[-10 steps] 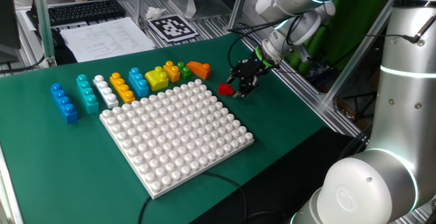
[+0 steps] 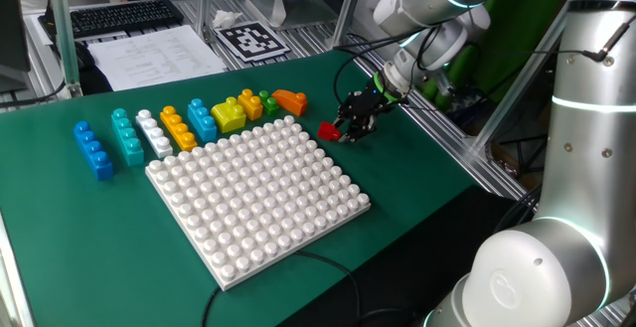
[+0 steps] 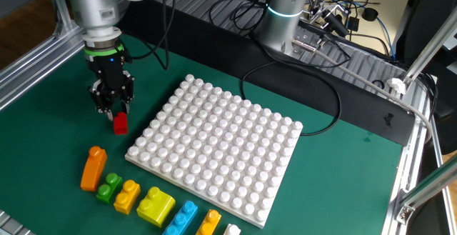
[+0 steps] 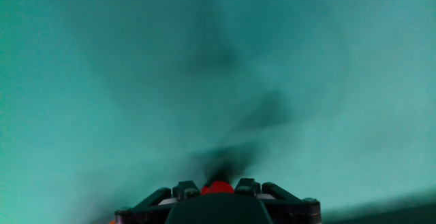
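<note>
A small red block (image 2: 329,131) is beyond the back right corner of the white studded baseplate (image 2: 260,200), apart from it. My gripper (image 3: 119,112) points down at the block, its black fingers close against it. In the wrist view, the red block (image 4: 218,187) fills the space between the fingertips, with a finger (image 4: 185,190) touching either side, so the fingers look shut on it. Whether its underside rests on the green mat cannot be told. No blocks are on the baseplate.
A row of loose blocks lies along the baseplate's far side, from a blue block (image 2: 93,151) to an orange block (image 2: 290,101); a green block (image 3: 109,188) is beside the orange one. A black cable (image 3: 335,99) loops near the baseplate. Right of the gripper, the mat (image 2: 422,158) is clear.
Over the last second the gripper has shifted slightly and its fingers have closed in on the red block, which now looks a little turned. Little differs from a second ago.
</note>
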